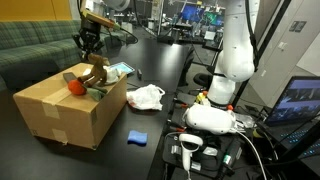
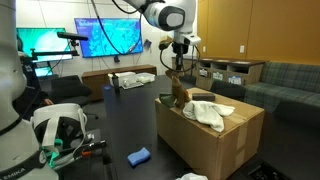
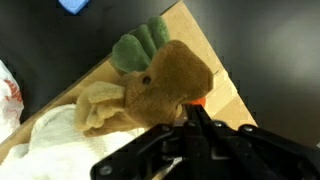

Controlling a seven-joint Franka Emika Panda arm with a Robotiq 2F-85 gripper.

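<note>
A brown plush toy hangs upright at the top of the cardboard box, its lower part down among the things there. Above it, my gripper is shut on the toy's upper end. From the other side, the toy shows over the box's near left corner, below the gripper. In the wrist view the plush toy fills the middle, its tan muzzle toward the left; the dark fingers partly hide where they meet it.
A red ball, a green item and a white cloth are on the box. A blue block and a white plastic bag lie on the dark table.
</note>
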